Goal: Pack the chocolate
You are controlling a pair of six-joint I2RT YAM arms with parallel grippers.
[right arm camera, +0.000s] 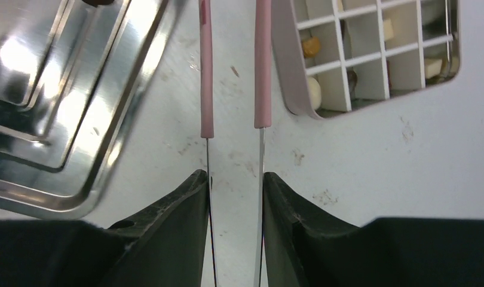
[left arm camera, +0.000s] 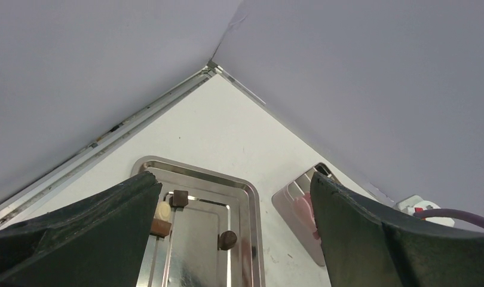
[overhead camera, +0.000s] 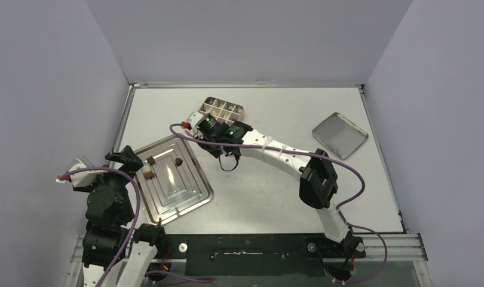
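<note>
A metal tray (overhead camera: 192,197) at left holds a few chocolates, among them a dark round one (left arm camera: 227,240), a dark square (left arm camera: 180,198) and a brown piece (left arm camera: 160,228). The compartment box (right arm camera: 365,72) at the back holds several sweets. My right gripper is between tray and box; it is shut on a pair of pink-tipped tongs, whose tips stand a little apart with nothing between them. My left gripper is open over the tray's left side, empty.
An empty smaller tray (overhead camera: 340,134) lies at the right. The table's middle and front right are clear. Walls close in the left, back and right sides.
</note>
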